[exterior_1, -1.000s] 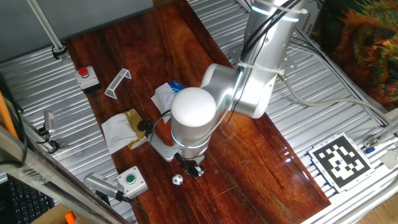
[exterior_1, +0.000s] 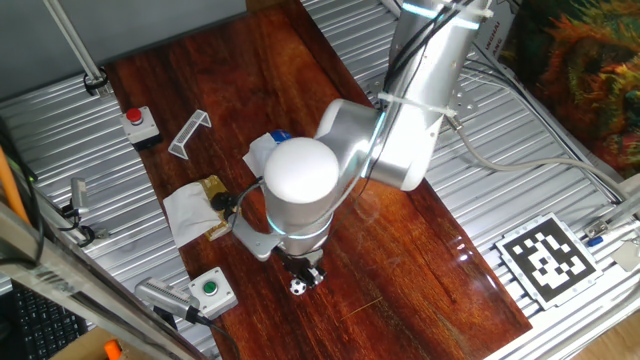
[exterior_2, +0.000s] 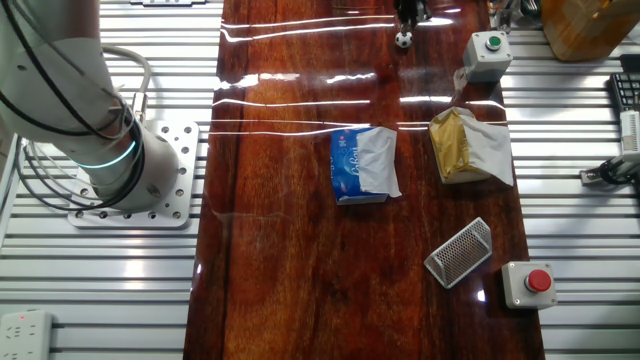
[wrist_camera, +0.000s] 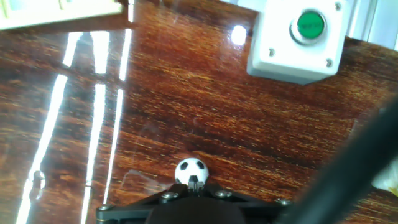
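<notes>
A small black-and-white soccer-patterned ball (wrist_camera: 191, 169) rests on the dark wooden table, right at the tips of my gripper in the wrist view. The dark gripper parts cover the ball's lower edge there. From exterior view 1, the ball (exterior_1: 298, 287) shows just beside the gripper (exterior_1: 312, 276), on its lower left. In exterior view 2 the ball (exterior_2: 403, 40) lies just below the gripper (exterior_2: 411, 14), near the top edge. How far apart the fingers stand, and whether they touch the ball, is not clear.
A green-button box (wrist_camera: 298, 43) stands near the ball. Further off are a blue tissue pack (exterior_2: 346, 168), a gold tissue pack (exterior_2: 453, 146), a white grater-like piece (exterior_2: 462, 252) and a red-button box (exterior_2: 528, 286). Bare table (exterior_1: 400, 290) extends to the right in exterior view 1.
In exterior view 1 the ball has shifted right, towards the gripper. The gripper has moved slightly left, so the gap between them has narrowed.
</notes>
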